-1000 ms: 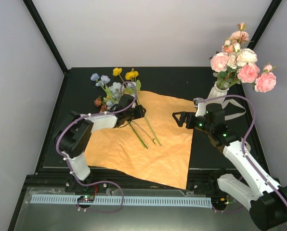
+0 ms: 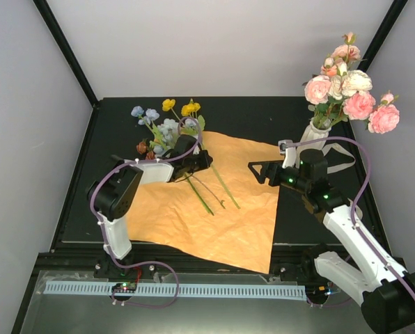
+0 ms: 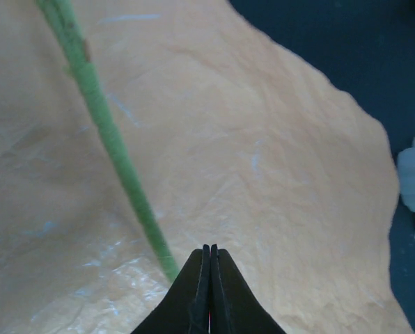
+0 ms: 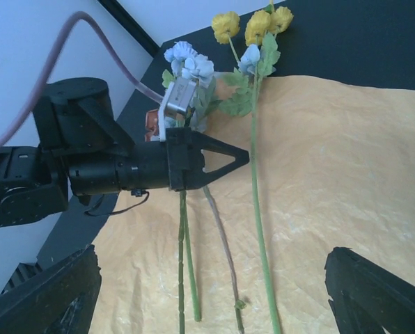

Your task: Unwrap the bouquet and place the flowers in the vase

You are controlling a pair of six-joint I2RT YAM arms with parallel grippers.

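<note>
A yellow flower (image 4: pixel 260 25) lies at the back of the paper, its long green stem (image 4: pixel 262 240) running toward the front. My left gripper is shut with nothing between its fingers; in the left wrist view the stem passes outside them, on the left side. From the right wrist view, the left fingertips end just short of that stem. Over the right part of the paper my right gripper (image 2: pixel 256 172) stands open and empty. At the back right a white vase (image 2: pixel 314 135) holds pink and cream roses (image 2: pixel 350 85).
Blue flowers (image 4: pixel 198 67) and reddish-brown blooms (image 2: pixel 143 147) lie beside the yellow ones, partly behind the left arm. Several stems (image 2: pixel 202 197) spread over the orange paper (image 2: pixel 242 229). The paper's right and front areas are clear. A whitish ribbon (image 2: pixel 343 167) lies by the vase.
The left arm has shifted slightly right, and the stem's lower end has moved a little right and slightly back. My left gripper has just closed without catching the yellow flower's green stem.
</note>
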